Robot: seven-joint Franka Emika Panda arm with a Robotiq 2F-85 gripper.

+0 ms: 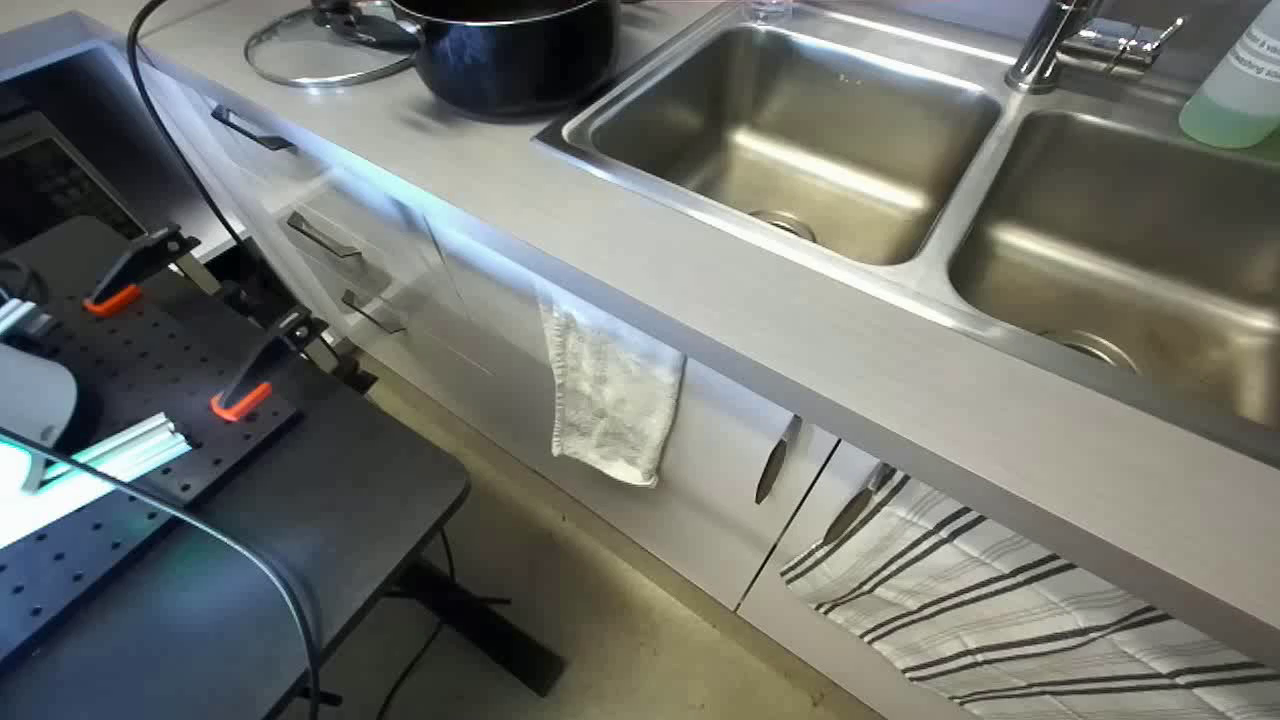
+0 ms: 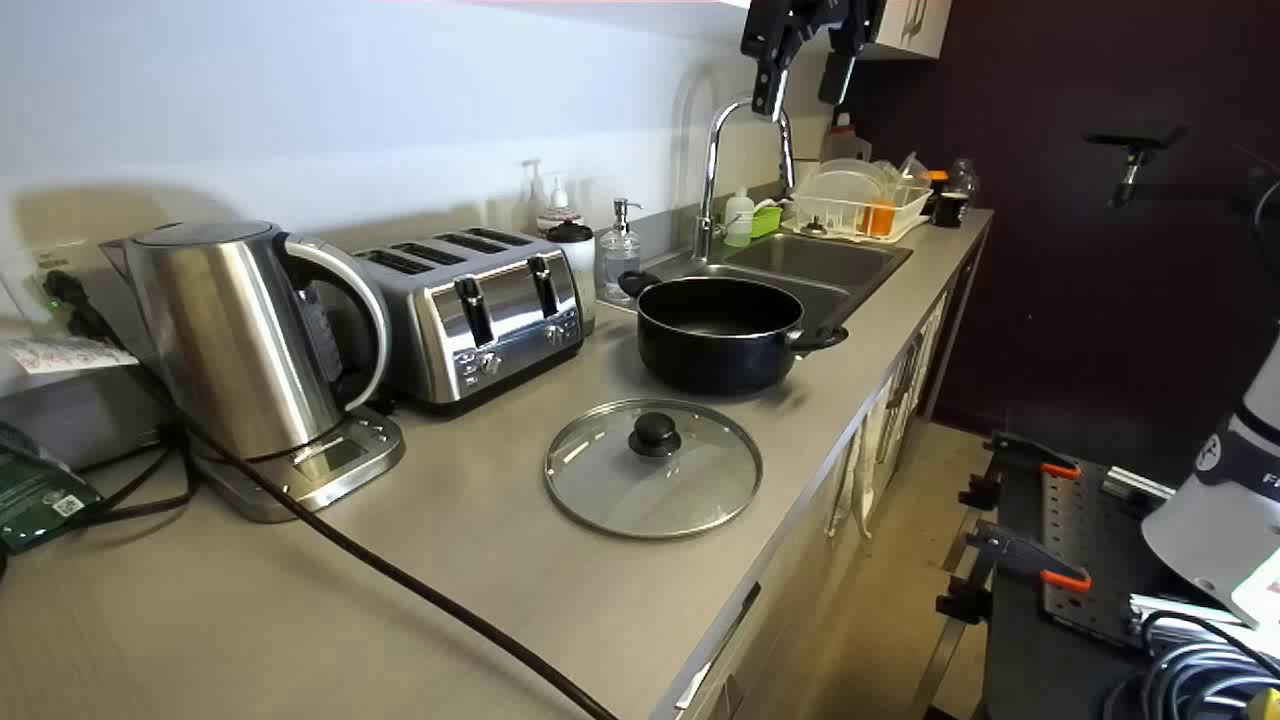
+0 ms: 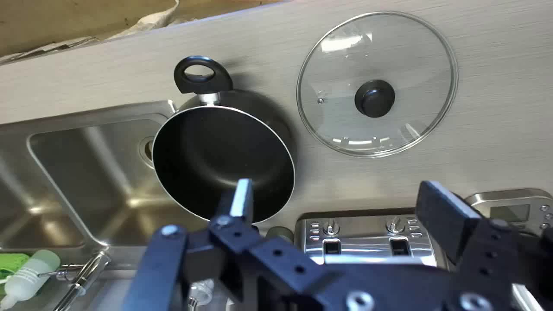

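Observation:
High above the counter my gripper stands open, its fingers wide apart with nothing between them. In the wrist view the gripper spans the picture over the toaster side of the counter. A black pot stands uncovered at the sink's near edge; its inside looks empty. Flat on the counter lies a round glass lid with a metal rim, apart from the pot. Its black knob points up. In exterior view 1 the pot and lid are partly cut off, and the gripper is out of sight.
A toaster and a steel kettle line the wall. A black cable crosses the counter's near end. The double sink has a tall faucet. Towels hang at the cabinet fronts. Bare counter surrounds the lid.

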